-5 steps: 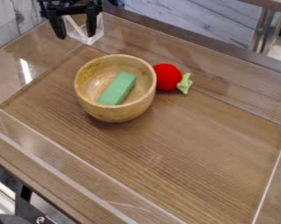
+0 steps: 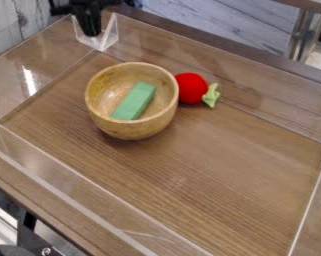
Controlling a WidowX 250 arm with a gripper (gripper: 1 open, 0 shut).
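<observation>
The gripper (image 2: 100,23) is at the top left, small and partly cut by the frame's top edge, beside a pale, glossy patch (image 2: 103,36); whether it is open or shut is not clear. A wooden bowl (image 2: 164,101) sits in the middle left of the table, holding a green block (image 2: 132,103). A red round object (image 2: 191,88) with pale green leaves (image 2: 212,96) lies just right of the bowl.
The wooden table (image 2: 230,185) is clear in the foreground and to the right. A white structure (image 2: 296,25) is at the top right, along the back edge.
The gripper was slightly lower about a second ago; it has moved up. The bowl and the objects by it look unchanged.
</observation>
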